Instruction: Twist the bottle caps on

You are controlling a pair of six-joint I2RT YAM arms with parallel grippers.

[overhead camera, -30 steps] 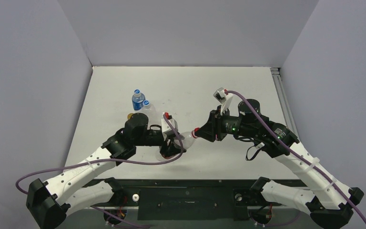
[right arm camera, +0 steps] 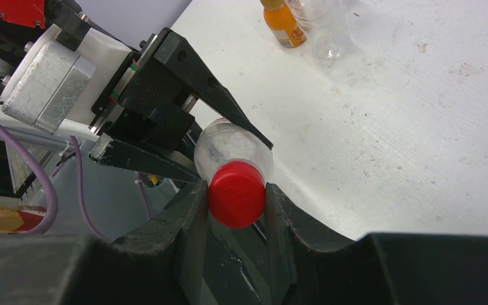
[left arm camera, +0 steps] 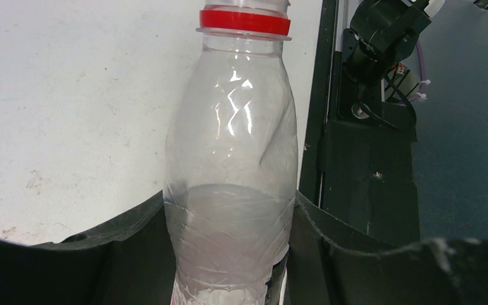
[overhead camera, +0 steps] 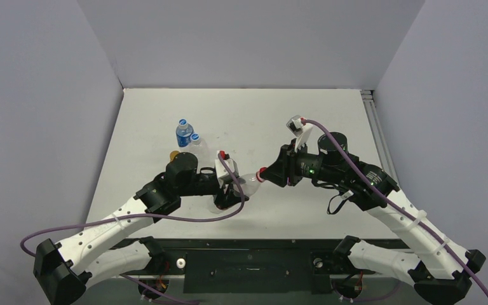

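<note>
A clear plastic bottle (left arm camera: pixel 232 136) with a red ring (left arm camera: pixel 244 22) round its neck is clamped across its body by my left gripper. Clear neck shows above that ring, then the view's edge cuts it off. The right wrist view has a red cap (right arm camera: pixel 236 196) pinched between the fingertips of my right gripper, directly in front of the bottle's neck end. From the top, the bottle (overhead camera: pixel 249 184) is tilted, its neck pointing at the right gripper. Whether the cap sits on the threads cannot be told, since the fingers and cap cover the mouth.
A blue-labelled bottle (overhead camera: pixel 184 136) and a clear bottle with a blue cap (overhead camera: pixel 195 137) stand left of centre, beside a small orange bottle (right arm camera: pixel 284 24). The table's right and rear areas (overhead camera: pixel 279 114) are bare. Purple cables loop along both arms.
The left gripper and bottle have stayed nearly in place since the 0.7-second-old frame. The right gripper stays nearly in place. Both grips look unchanged.
</note>
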